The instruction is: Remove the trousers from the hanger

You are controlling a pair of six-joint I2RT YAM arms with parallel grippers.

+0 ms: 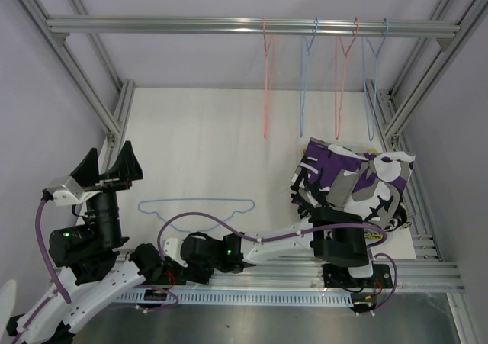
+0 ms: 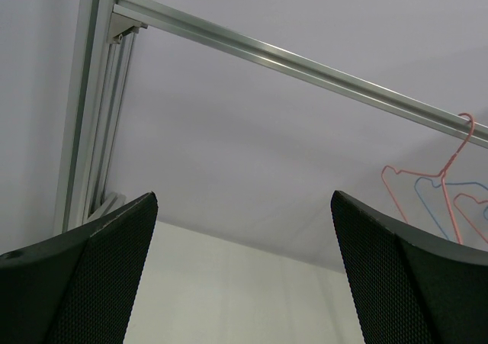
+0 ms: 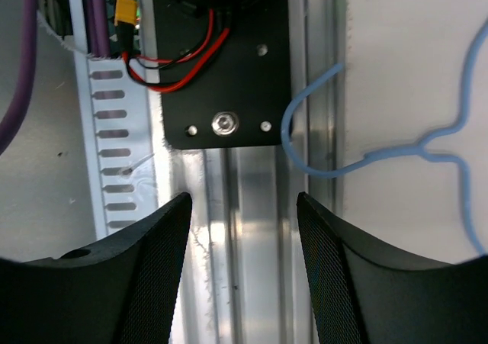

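Camouflage trousers [image 1: 351, 184] in purple, grey, black and white lie bunched on the board's right side, off the rail. A blue hanger [image 1: 198, 200] lies flat at the front left of the board; in the right wrist view its hook [image 3: 309, 165] reaches over the aluminium front edge. My right gripper [image 1: 194, 266] is low at that front edge, open, empty, its fingertips [image 3: 164, 222] below the hook in that view. My left gripper [image 1: 109, 159] is raised at the left, open with nothing between its fingers.
Several pink and blue hangers [image 1: 342, 62] hang from the top rail [image 1: 191, 25]. The back left of the white board [image 1: 191, 130] is clear. A mounting plate with cables [image 3: 221, 85] sits by the front edge.
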